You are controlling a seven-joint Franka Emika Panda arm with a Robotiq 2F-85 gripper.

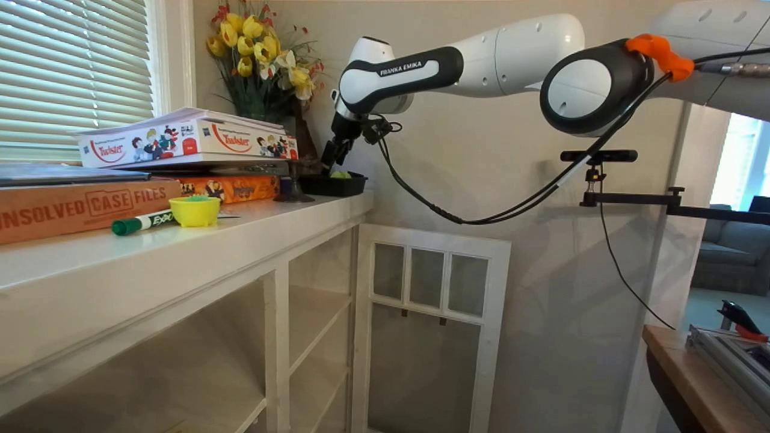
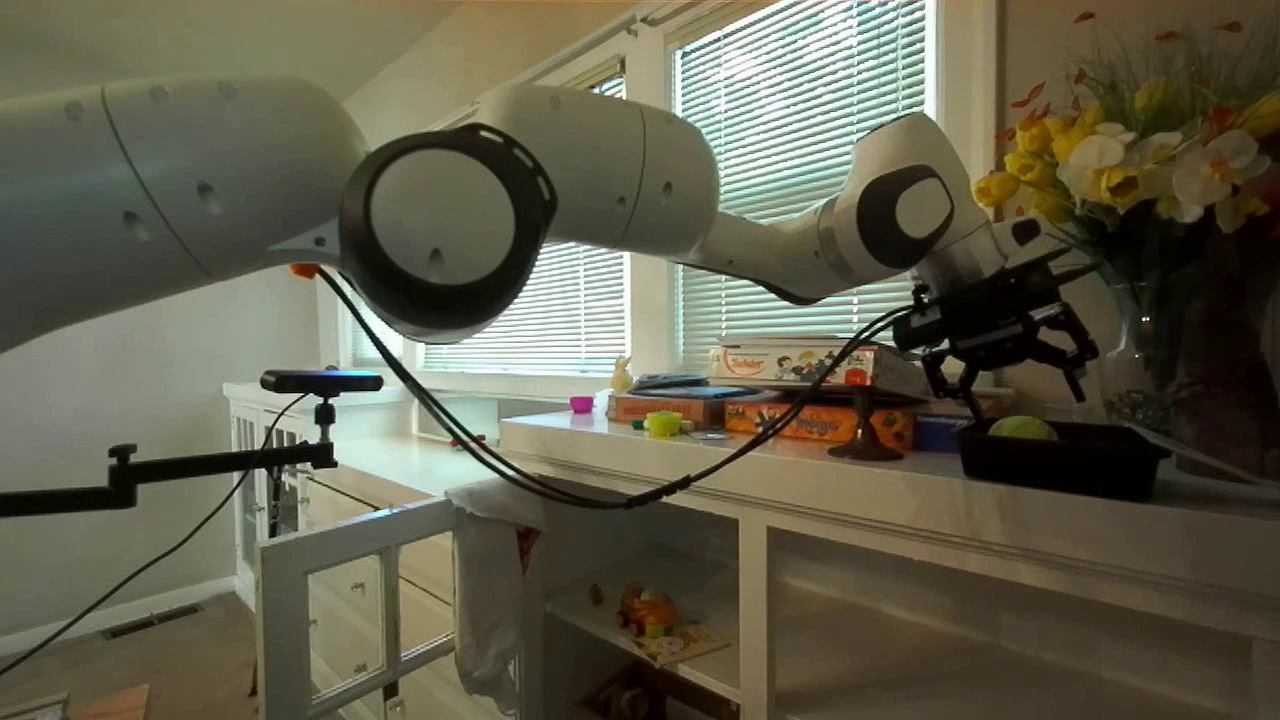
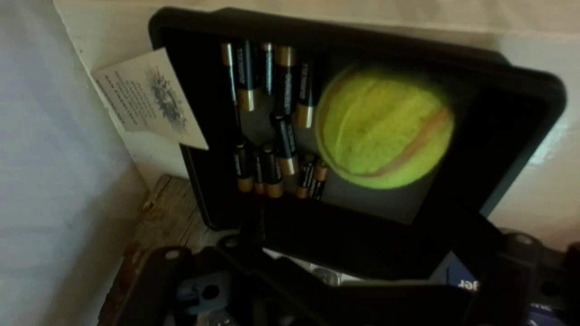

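Note:
A yellow-green tennis ball [image 3: 384,127] rests inside a black tray [image 3: 348,24], towards one end of it. Several Duracell batteries [image 3: 286,81] lie beside the ball on the tray's floor. The tray stands at the far end of the white shelf top. Above it, my gripper [image 2: 1027,402] is tilted, its fingers spread wide and empty. One finger [image 2: 974,412] hangs close over the tray's rim near the ball. Along the bottom of the wrist view, the dark gripper parts hide some of the tray's near edge.
A vase of flowers [image 2: 1122,180] stands right behind the gripper. Next to the tray is a dark pedestal [image 2: 864,426], then stacked game boxes [image 1: 191,141]. A yellow cup [image 1: 195,211] and a green marker [image 1: 142,222] sit nearer the shelf's front. A printed card [image 3: 149,98] overhangs the tray's edge.

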